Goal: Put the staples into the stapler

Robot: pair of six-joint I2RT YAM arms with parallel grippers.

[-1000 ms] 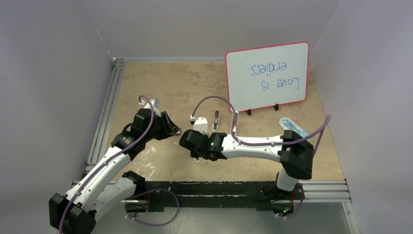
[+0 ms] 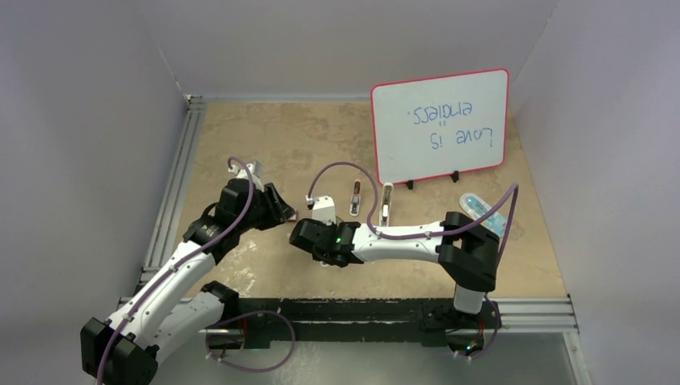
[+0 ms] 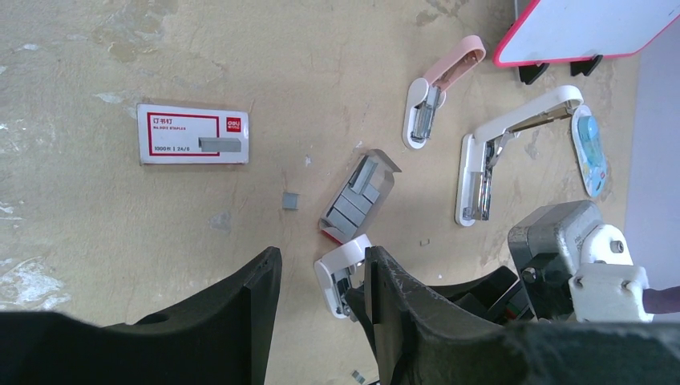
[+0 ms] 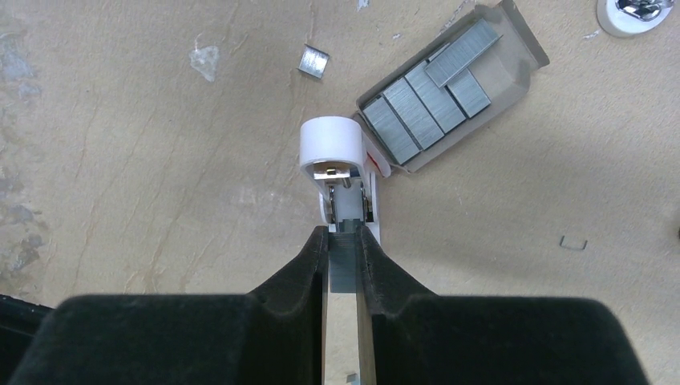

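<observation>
A small white stapler (image 4: pixel 332 144) stands opened on the table, its top raised and its channel exposed. My right gripper is over the channel end, shut on a grey staple strip (image 4: pixel 343 269). Whether the strip touches the channel cannot be told from here. In the left wrist view the stapler (image 3: pixel 341 261) is partly hidden by the left fingers and the right arm. My left gripper hangs open, nothing between its fingers. An open box (image 4: pixel 509 76) with several staple strips (image 4: pixel 413 104) lies right beside the stapler.
A pink-topped stapler (image 3: pixel 457 62) and a longer white one (image 3: pixel 525 112), both opened, stand to the right. A closed staple box (image 3: pixel 180 120) bears one strip. A short staple piece (image 3: pixel 289 200) lies loose. The whiteboard (image 2: pixel 441 124) stands at the back.
My right arm has shifted slightly left and toward the front in the top view. The left arm has stayed still.
</observation>
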